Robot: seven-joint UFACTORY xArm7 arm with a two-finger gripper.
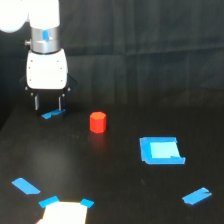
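At the upper left my gripper points downward, its two thin fingers spread apart and nothing visible between them. A small red block sits on the dark table, to the right of the gripper and clear of it. Right of the block lies a pale square framed in blue tape, with nothing on it.
Blue tape strips mark the table at the left, at the lower right and behind the gripper's fingers. A pale, blurred object shows at the bottom edge, with blue tape beside it. The middle of the table is bare.
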